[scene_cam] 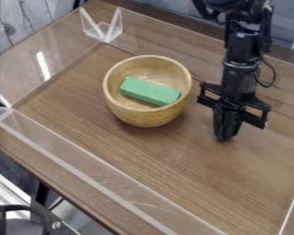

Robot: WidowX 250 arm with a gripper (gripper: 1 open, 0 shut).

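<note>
My black gripper (231,128) hangs down at the right of the camera view, low over the wooden table (125,184), to the right of a round tan bowl (162,116). A green block (150,92) lies inside the bowl. The gripper's fingers are dark and close together at the bottom, with nothing visible held between them; it looks shut.
A clear plastic piece (103,26) stands at the back left. The front and left of the table are bare. Dark equipment (15,224) shows at the bottom left corner.
</note>
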